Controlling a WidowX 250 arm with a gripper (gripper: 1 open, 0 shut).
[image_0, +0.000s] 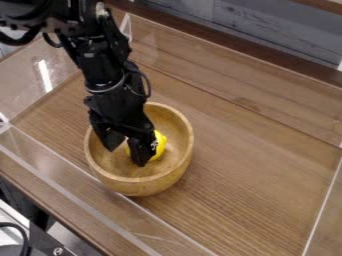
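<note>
The black arm comes down from the top left, with its gripper (123, 142) low inside a wooden bowl (139, 182). The gripper's fingers are open, one toward the left of the bowl, the other toward the middle. A yellow object (159, 144) lies in the bowl just to the right of the gripper, partly hidden behind it; whether they touch I cannot tell.
The wooden tabletop (254, 170) is clear to the right of the bowl and at the back. Pale edging borders it at the left and far right. A black cable lies at the bottom left corner.
</note>
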